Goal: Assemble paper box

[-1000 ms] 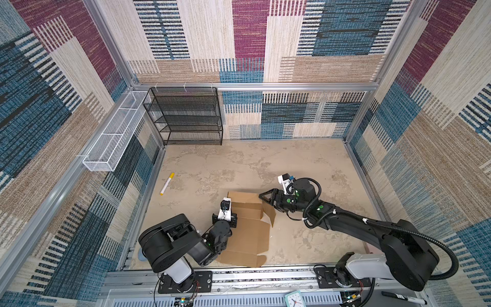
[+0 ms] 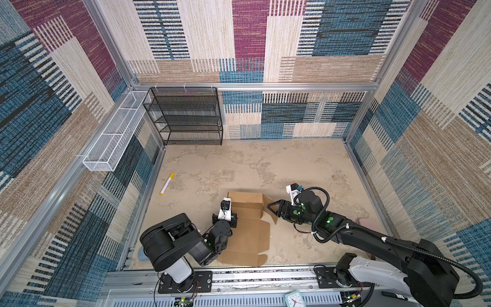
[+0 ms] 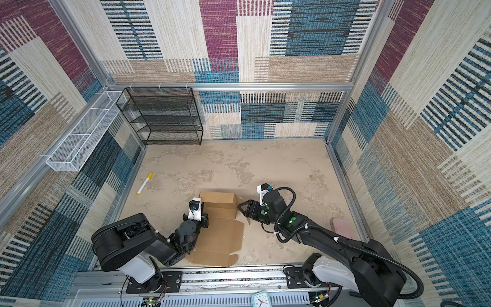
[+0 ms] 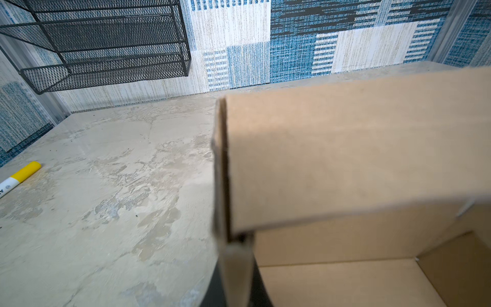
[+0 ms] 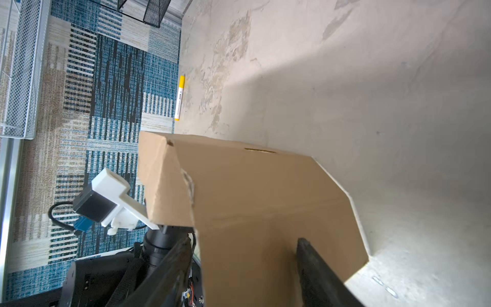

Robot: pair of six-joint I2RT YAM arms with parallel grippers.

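The brown paper box lies partly folded on the table, its far wall raised and its near end spread flat. At its left edge, my left gripper is shut, with a thin strip of cardboard between its dark fingertips. A raised cardboard panel fills much of the left wrist view. Beyond the right corner, my right gripper stands part open beside a side flap that angles outward. In the right wrist view, the broad side panel shows between and behind the separated fingers.
A yellow-and-white marker lies at the left. The black wire shelf stands at the back left, and a white wire basket hangs on the left wall. Table room is free behind the box.
My right gripper has drawn back from the box's far right corner, to the right and slightly nearer the front. The right side flap now leans further outward. The left arm holds nearly still.
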